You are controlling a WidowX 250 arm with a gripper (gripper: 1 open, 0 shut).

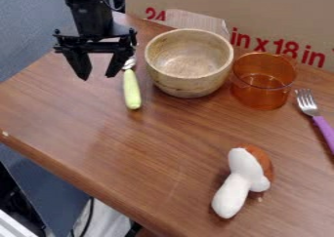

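The black gripper (97,67) hangs over the upper left of the table, its two fingers spread apart with nothing visible between them. Just right of it lies a pale green utensil (132,91) with a light head near the bowl. A cream bowl (186,77) stands at the back centre, beside an orange translucent container (263,89). A purple-handled fork (321,126) lies at the right edge, and a white mushroom toy (237,187) with a brown cap lies at the front right.
The wooden table (117,163) is clear at centre and front left, with its edge running along the lower left. A cardboard panel (268,12) stands behind it.
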